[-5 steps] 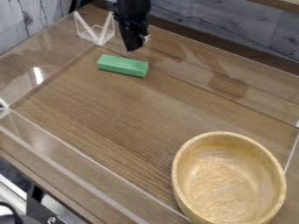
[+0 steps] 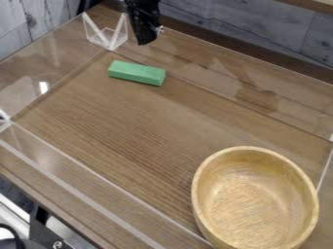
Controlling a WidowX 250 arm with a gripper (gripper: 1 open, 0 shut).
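My dark gripper [image 2: 146, 29] is at the top centre of the camera view, above the back of the wooden table, mostly cut off by the frame's edge; whether it is open or shut is unclear. A green block [image 2: 136, 73] lies flat below it, apart from it. A clear, angular plastic object [image 2: 107, 32] stands just left of the gripper.
A large pale tan bowl [image 2: 254, 197] sits at the front right. The middle and back right of the wooden table [image 2: 156, 136] are clear. A grey panelled wall [image 2: 267, 29] runs along the back, and the table's edge is at the lower left.
My gripper has risen slightly toward the top of the frame over the last second. The block, bowl and plastic object look unmoved.
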